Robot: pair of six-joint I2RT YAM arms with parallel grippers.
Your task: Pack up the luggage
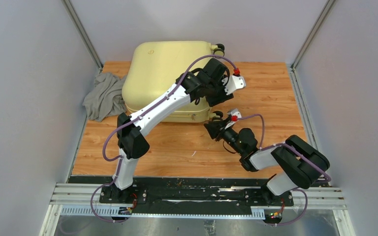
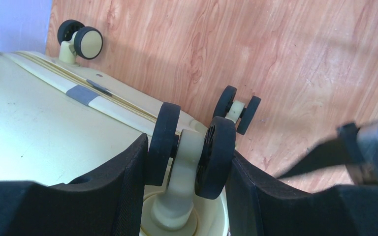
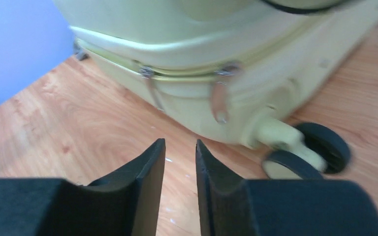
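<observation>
A pale yellow suitcase (image 1: pixel 165 73) lies shut on the wooden table, its wheels toward the right. In the left wrist view my left gripper is shut on one of its double wheels, the black wheel (image 2: pixel 217 157) between the fingers. From above, that grip is hidden under the left arm. My right gripper (image 1: pixel 211 129) is just off the suitcase's near right corner. Its fingers (image 3: pixel 150 182) stand part open in the right wrist view, with only table visible between them. Two zipper pulls (image 3: pixel 220 96) hang on the suitcase side beyond, and a lower wheel (image 3: pixel 295 164) is to their right.
A crumpled grey cloth (image 1: pixel 106 97) lies on the table left of the suitcase. Walls stand at the left, right and back. The wooden table (image 1: pixel 177 152) is mostly clear in front and at the right.
</observation>
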